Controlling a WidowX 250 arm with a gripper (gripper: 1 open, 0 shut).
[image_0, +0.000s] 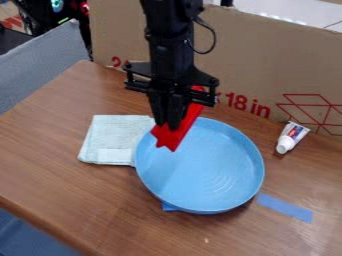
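My black gripper (171, 112) hangs over the back-left part of a blue plate (207, 175), shut on a red object (178, 133) that is held tilted above the plate. The object reaches up behind the gripper toward the right. The plate's middle is bare.
A folded pale cloth (111, 141) lies left of the plate. A toothpaste tube (291, 137) lies to the right. Blue tape (287, 208) shows by the plate. A cardboard panel (281, 70) stands behind. The wooden table's left part is clear.
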